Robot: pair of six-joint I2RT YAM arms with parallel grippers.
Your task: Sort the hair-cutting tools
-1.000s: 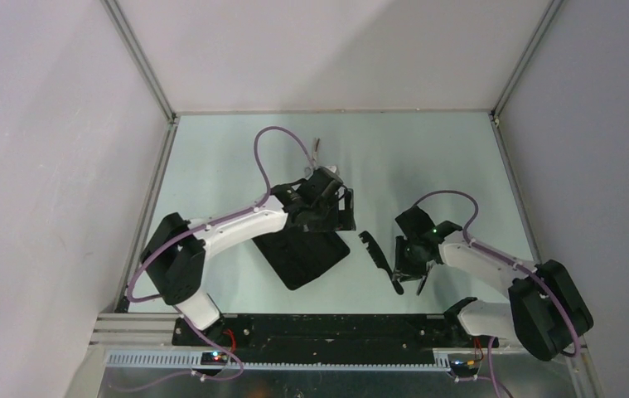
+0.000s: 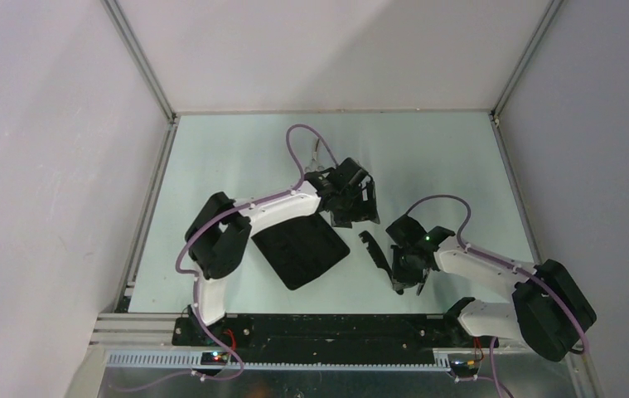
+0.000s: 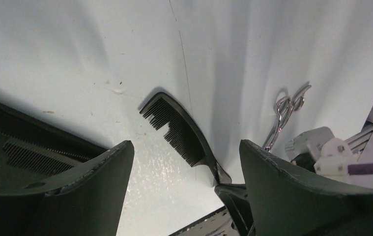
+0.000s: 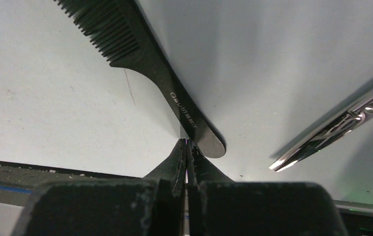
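A black comb (image 2: 374,251) lies on the white table right of the black tray (image 2: 294,269); its broken teeth show in the left wrist view (image 3: 184,132). My left gripper hangs above it, fingers part open with nothing held. My right gripper is shut, empty, its tips at the handle end of the comb (image 4: 194,118). Scissors (image 3: 285,110) lie right of the comb in the left wrist view; the scissors lie right of the handle in the right wrist view.
In the left wrist view the tray holds at least one more comb (image 3: 37,157). The table's back and right areas are mostly clear. The front edge (image 4: 37,172) runs close below my right gripper.
My left arm has moved right, toward the comb. My right gripper has shifted slightly left and toward the front, onto the comb's handle end. Its fingers closed at the handle but did not catch the comb.
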